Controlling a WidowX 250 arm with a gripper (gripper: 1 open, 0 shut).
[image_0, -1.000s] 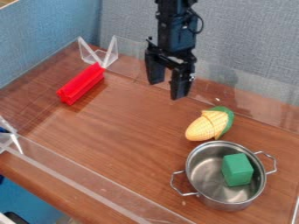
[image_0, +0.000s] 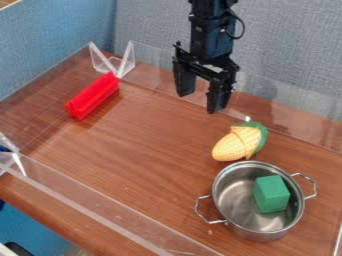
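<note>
My black gripper (image_0: 201, 82) hangs over the back middle of the wooden table, its fingers open and pointing down with nothing between them. A yellow corn with green husk (image_0: 235, 144) lies right of center, below and to the right of the gripper. A steel pot (image_0: 243, 218) with two handles stands at the front right, a green block (image_0: 271, 194) inside it. A red block (image_0: 94, 95) lies at the back left.
The middle and front left of the table (image_0: 127, 170) are clear. Grey walls stand behind. A clear plastic object (image_0: 112, 62) is at the back left corner.
The gripper has shifted slightly and changed its angle at the back of the table. The objects on the table have not moved.
</note>
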